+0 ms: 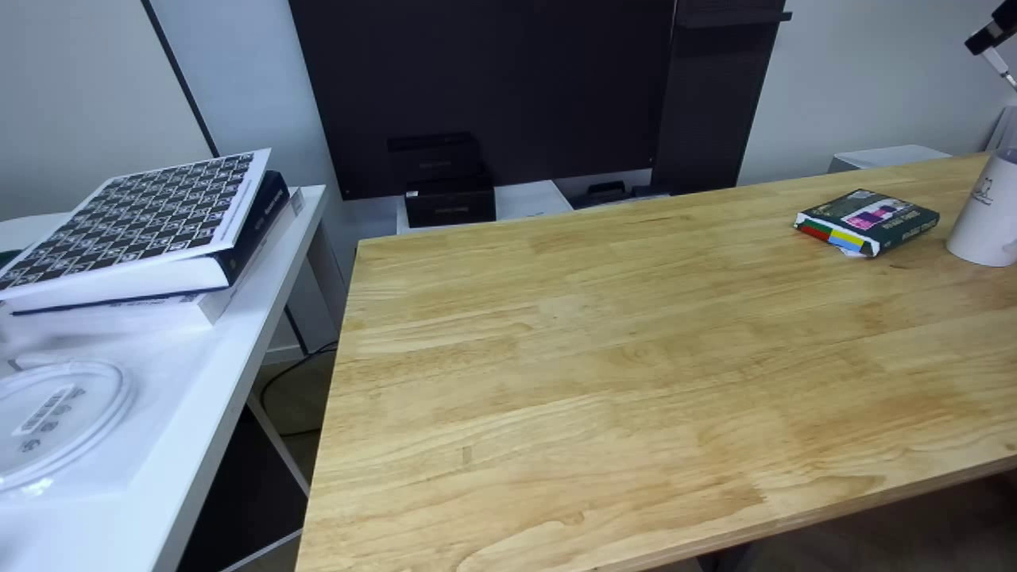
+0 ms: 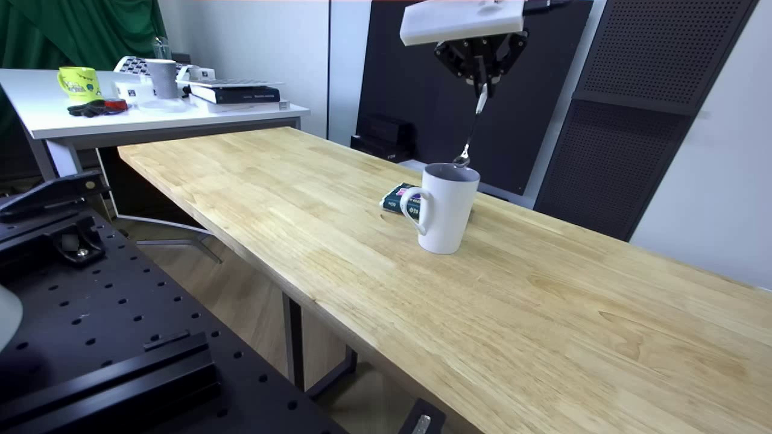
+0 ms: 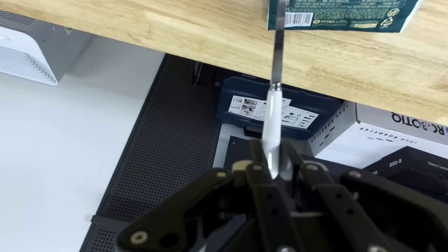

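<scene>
A spoon with a white handle [image 3: 272, 126] and a thin metal stem hangs bowl-down from my gripper, whose fingers are shut on the handle's end. In exterior view 2 the gripper [image 2: 483, 87] is above a white mug [image 2: 450, 217] that stands upright on the table. The spoon's metal bowl [image 2: 461, 158] appears right at the mug's far rim; whether it is over the opening or behind it, I cannot tell. Only the gripper's tip [image 1: 987, 40] and part of the handle show in exterior view 1, with the mug [image 1: 989, 214] cut off by the right edge.
A dark green box [image 1: 868, 221] lies on the wooden table [image 1: 572, 381] close to the mug. Most of the tabletop is bare. Books [image 1: 143, 219] are stacked on a white side table, and a dark panel [image 2: 557, 108] stands behind the wooden table.
</scene>
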